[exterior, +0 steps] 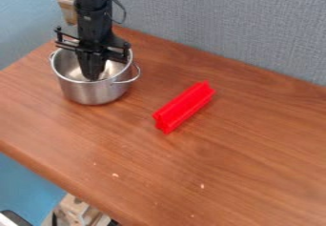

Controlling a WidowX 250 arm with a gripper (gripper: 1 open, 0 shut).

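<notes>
A steel pot [95, 91] with two side handles stands at the left of the wooden table. My black gripper [93, 70] is down inside the pot, its fingertips below the rim; it looks shut, and nothing shows between its fingers, though the tips are partly hard to see. A red bar-shaped object [182, 107] lies diagonally on the table to the right of the pot, apart from it.
The wooden table [242, 163] is bare across its right and front. A grey textured wall [230, 20] runs along the back. The table's left edge drops to a blue area, with some hardware at bottom left.
</notes>
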